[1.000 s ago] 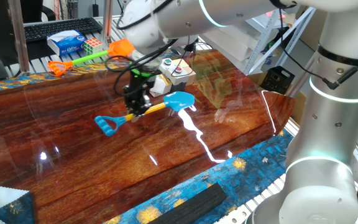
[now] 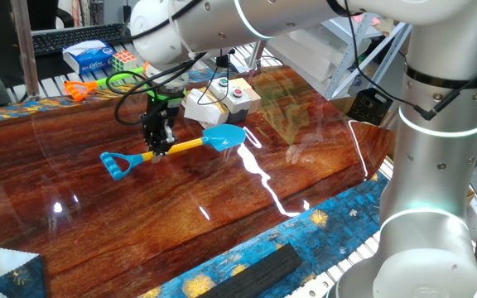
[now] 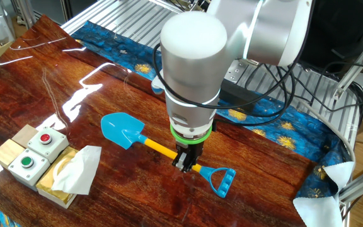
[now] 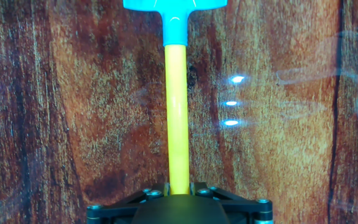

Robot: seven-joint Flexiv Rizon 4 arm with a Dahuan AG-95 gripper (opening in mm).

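A toy shovel with a blue blade (image 2: 224, 136), a yellow shaft (image 3: 159, 148) and a blue D-shaped grip (image 3: 222, 181) is at the middle of the dark wooden tabletop (image 2: 81, 190). My gripper (image 2: 160, 150) is shut on the yellow shaft, nearer the grip end than the blade. From the wrist view, the shaft (image 4: 177, 112) runs straight up from between the fingers to the blade at the top edge; the grip is out of sight there. Whether the shovel touches the table or hangs just above it, I cannot tell.
Beside the blade stand two button boxes, one red-topped (image 3: 46, 144) and one green-topped (image 3: 28, 166), with a tissue box (image 3: 74, 173). An orange-and-green toy (image 2: 98, 84), a puzzle cube (image 2: 124, 61) and a blue box (image 2: 88, 56) are at the back left. The table's front left has a blue-and-white cloth lying on it.
In exterior view 1 my gripper and the shovel have moved together to the left and slightly down, with the gripper staying on the shaft. The button boxes have not moved.
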